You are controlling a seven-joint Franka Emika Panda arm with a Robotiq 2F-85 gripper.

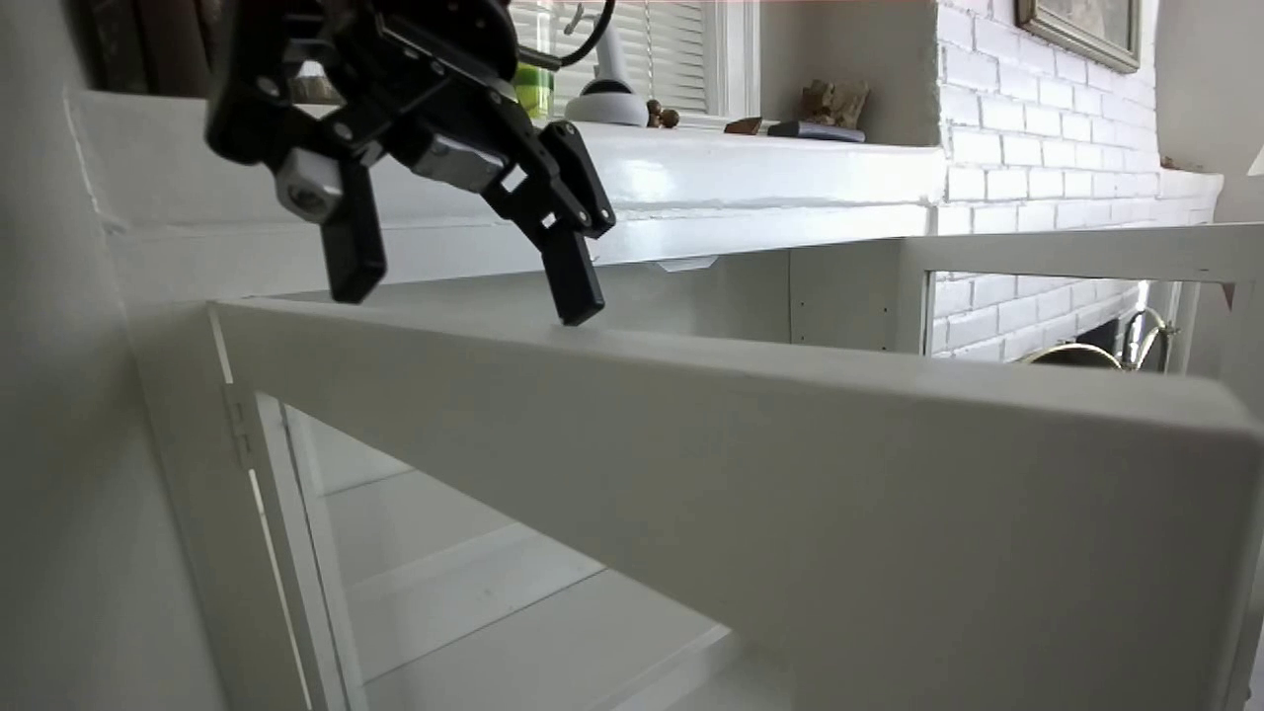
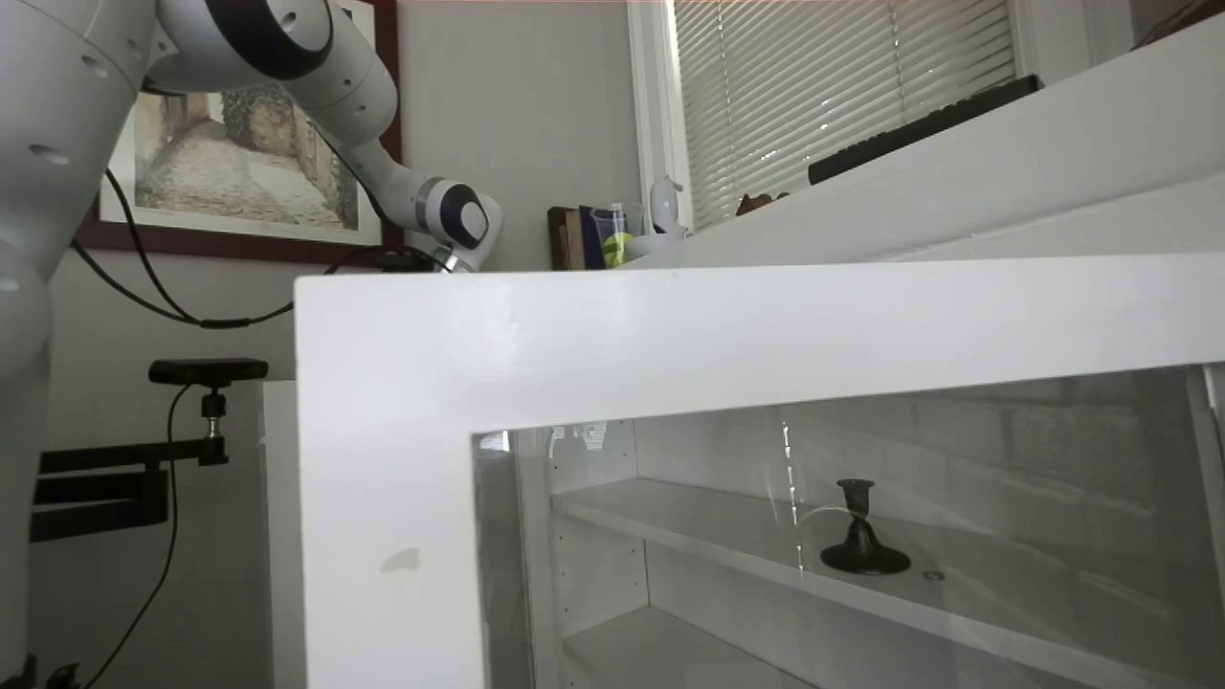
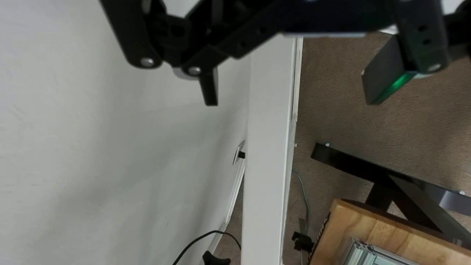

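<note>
A white glass-paned cabinet door (image 1: 758, 462) stands swung out, its top rail running across exterior view 1; in exterior view 2 the same sort of white rail (image 2: 746, 327) frames the glass. My black gripper (image 1: 464, 284) is open with nothing gripped, its fingertips hanging close to the top rail near the hinge side. Whether they touch it cannot be told. In the wrist view a long white beam (image 3: 267, 176) passes beneath the gap of the gripper, a finger to either side. Exterior view 2 hides the fingers behind the door.
A white ledge (image 1: 770, 172) with ornaments lies behind the gripper, and a wall (image 1: 71, 415) is close on the left. Behind the glass, a dark candlestick (image 2: 861, 540) stands on a shelf. A wooden board (image 3: 388, 238) and black stand (image 3: 375, 172) are below.
</note>
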